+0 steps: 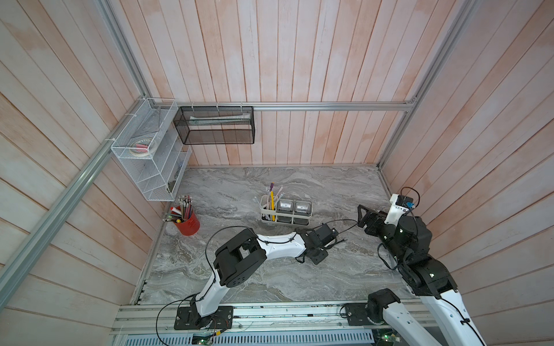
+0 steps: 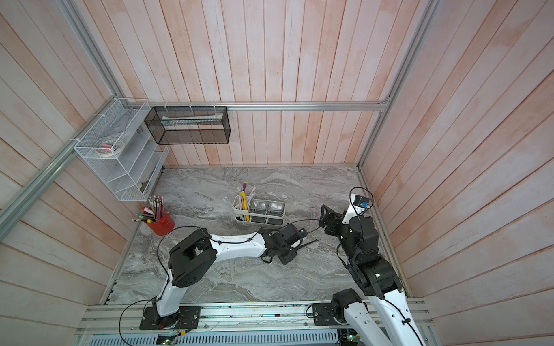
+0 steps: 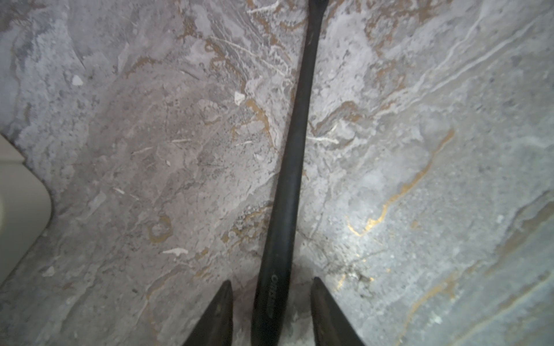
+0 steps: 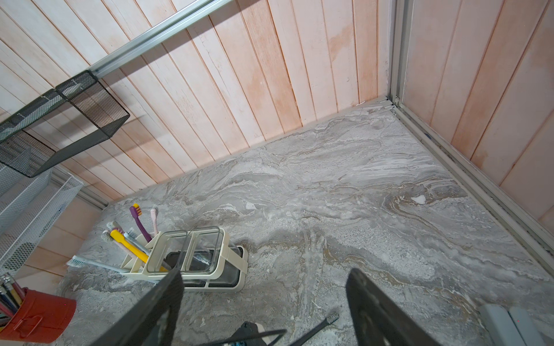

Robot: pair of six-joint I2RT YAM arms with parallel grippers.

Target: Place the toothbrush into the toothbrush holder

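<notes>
A black toothbrush (image 3: 288,190) lies on the grey marbled table, its handle end toward my left gripper. In the left wrist view the handle runs between the two fingers of my left gripper; gaps show on both sides, so the fingers stand apart around it. The bristle head (image 4: 331,316) shows in the right wrist view. A cream toothbrush holder (image 1: 286,222) stands behind the left gripper, several brushes in its left side and two clear cups in the rest. My right gripper is open and empty, above the table on the right.
A red cup (image 1: 188,223) full of pens or brushes stands at the left. White wire shelves (image 1: 147,167) and a black mesh basket (image 1: 213,136) hang on the walls. The table's back right is clear.
</notes>
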